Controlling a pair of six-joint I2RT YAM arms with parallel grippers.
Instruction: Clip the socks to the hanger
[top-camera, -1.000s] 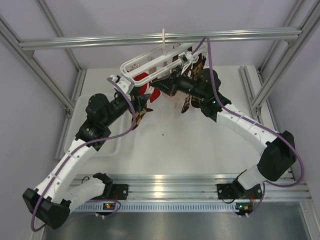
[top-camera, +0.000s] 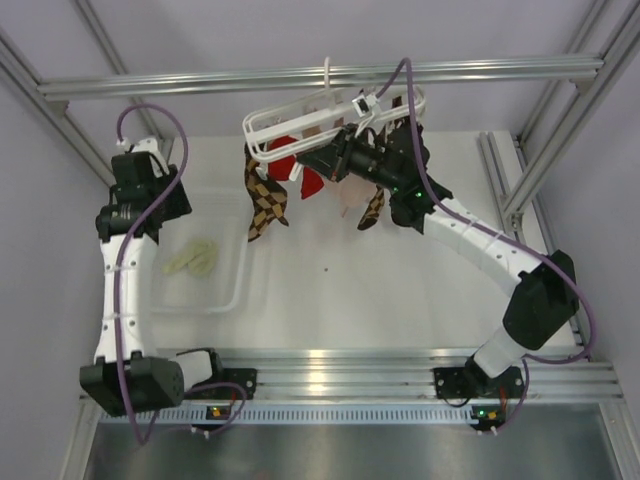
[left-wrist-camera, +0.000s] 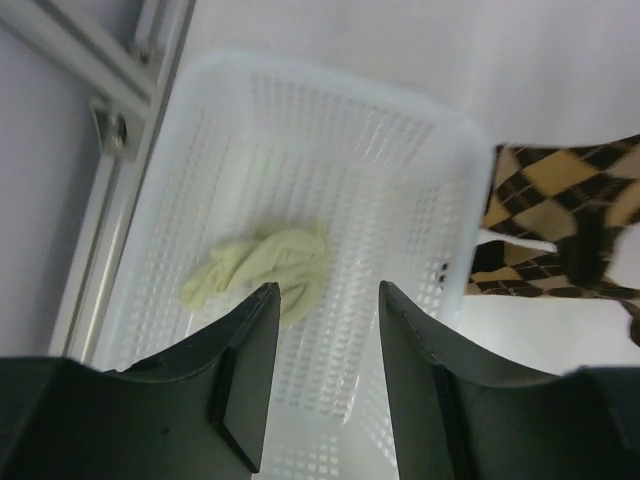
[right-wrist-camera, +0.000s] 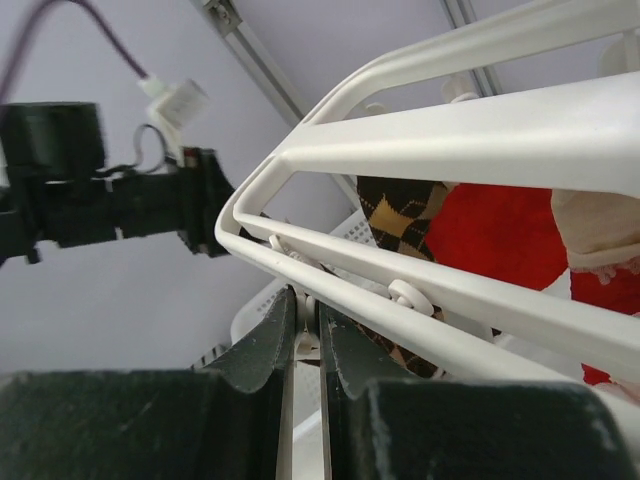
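The white hanger (top-camera: 290, 128) hangs from the overhead bar. Below it hang a brown checkered sock (top-camera: 265, 208) at the left end, red socks (top-camera: 283, 155), a pale pink one (top-camera: 355, 192) and another checkered one (top-camera: 372, 212). My right gripper is shut on a small white piece, apparently a clip, at the hanger's near left rail. In the left wrist view, my left gripper stands open and empty above the basket (left-wrist-camera: 345, 160). A pale yellow-green sock (left-wrist-camera: 290, 262) lies crumpled inside; the checkered sock (left-wrist-camera: 540, 190) hangs to the right.
The overhead metal bar (top-camera: 440, 72) and side frame posts (top-camera: 565, 130) enclose the space. Bare white table (top-camera: 330, 310) lies between the basket and the right arm. Purple cables (top-camera: 450, 205) run loosely along both arms.
My left gripper has moved left from the hanger's left end, clear of the checkered sock, to above the basket. That sock has swung a little. My right gripper stays at the hanger.
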